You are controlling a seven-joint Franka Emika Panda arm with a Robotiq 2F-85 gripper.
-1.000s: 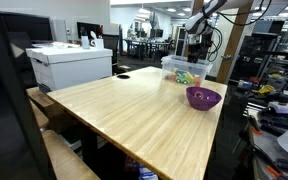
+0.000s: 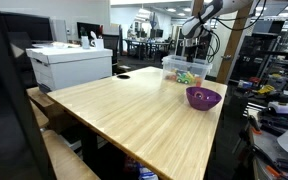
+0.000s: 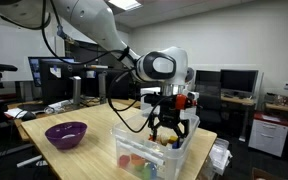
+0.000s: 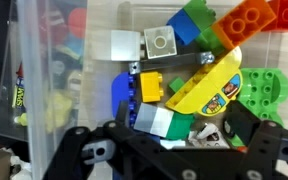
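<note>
A clear plastic bin (image 3: pixel 134 146) full of coloured toy blocks stands on the table. My gripper (image 3: pixel 169 122) points down into it, over the blocks. In the wrist view the gripper appears open, its two black fingers standing apart. Between and beyond them lie a yellow block (image 4: pixel 152 86), a long yellow piece with printed faces (image 4: pixel 210 84), a grey block (image 4: pixel 160 41) and a white block (image 4: pixel 125 45). A green block (image 4: pixel 264 90) and an orange block (image 4: pixel 244 20) lie to the right. Whether the fingers touch any block cannot be made out.
A purple bowl (image 2: pixel 204 98) stands on the table, well apart from the bin. The wooden tabletop (image 2: pixel 134 105) is mostly bare. A second clear bin with lighter contents (image 3: pixel 268 132) is beside the first. The bin's walls rise around the gripper.
The arm stays over the bin, with at most a slight shift. The bowl and the bin have not moved.
</note>
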